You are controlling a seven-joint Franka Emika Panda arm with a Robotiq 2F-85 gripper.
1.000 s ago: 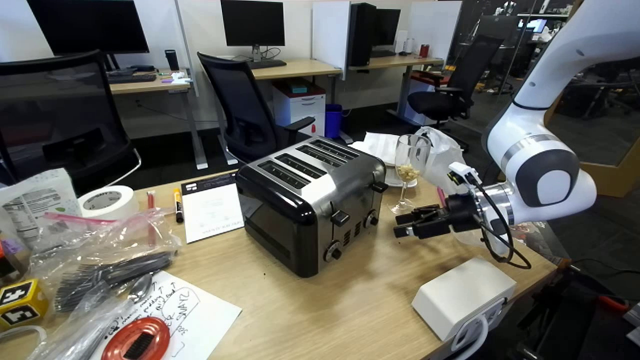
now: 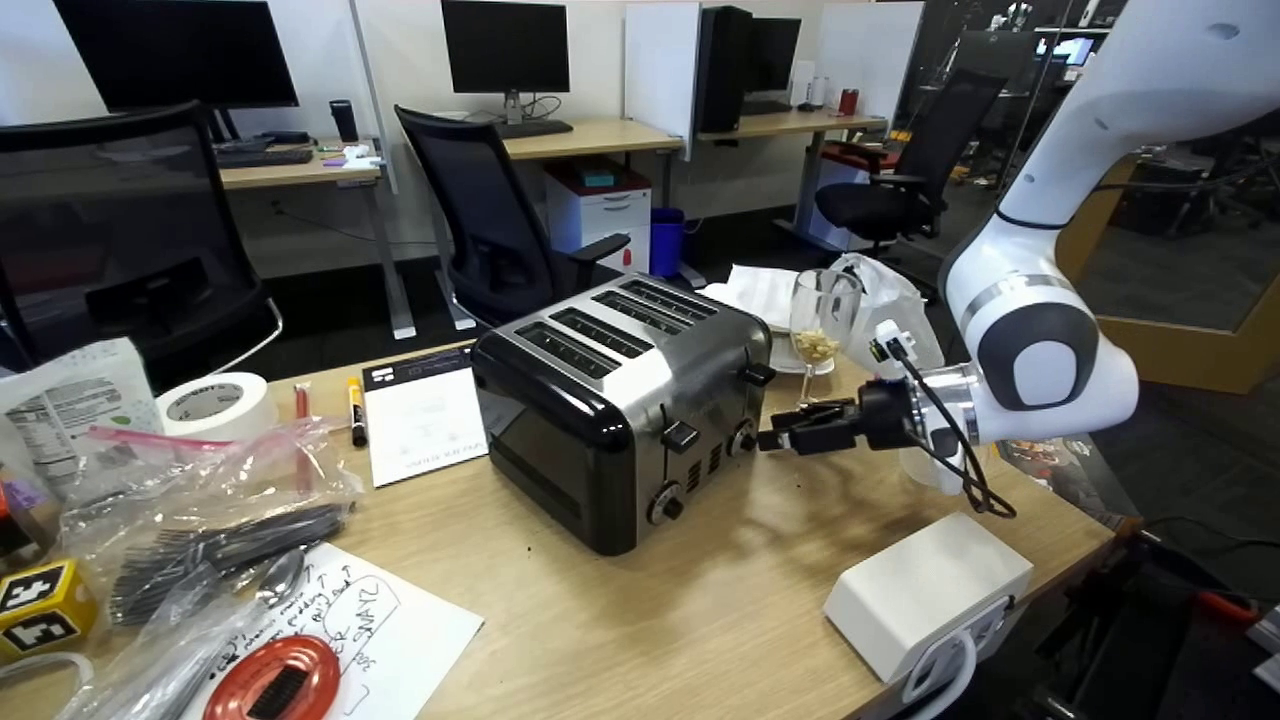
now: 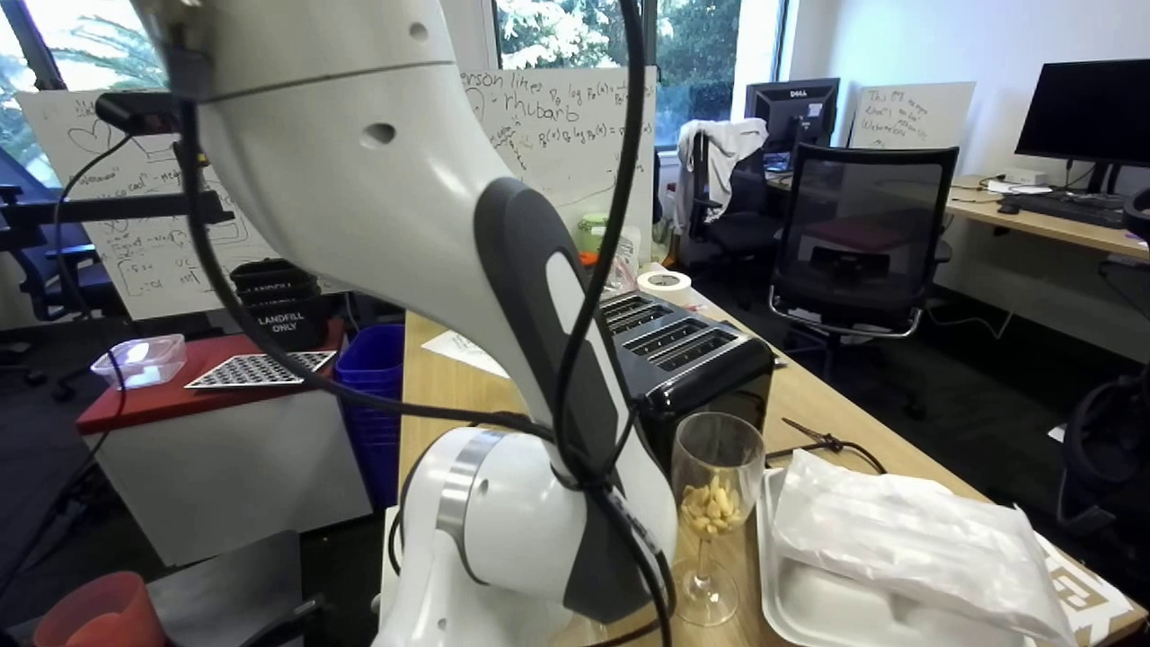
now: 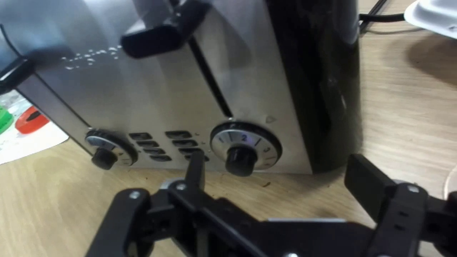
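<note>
A black and steel four-slot toaster [image 2: 624,384] stands on the table, its control face turned toward my gripper. Wide open, the fingers have only air between them. Just beyond the fingertips, in the wrist view, is the toaster's dial [image 4: 246,147], with a black knob [image 4: 241,161] at its centre, left of the middle of the gap. No contact between fingers and knob shows there. A second knob [image 4: 104,158] sits farther left, and a black lever [image 4: 165,34] juts out above the nearer dial. The arm hides much of the toaster in exterior view 2.
A stemmed glass with nuts [image 3: 717,491] stands close to the arm, beside a white tray [image 3: 782,604]. Nearer the front edge lies a white box [image 2: 930,588]. Bags and papers crowd the left; the table before the toaster is clear.
My gripper has moved left in exterior view 1, closer to the toaster's farther knob, and slightly upward. The toaster and the glass stand where they were.
</note>
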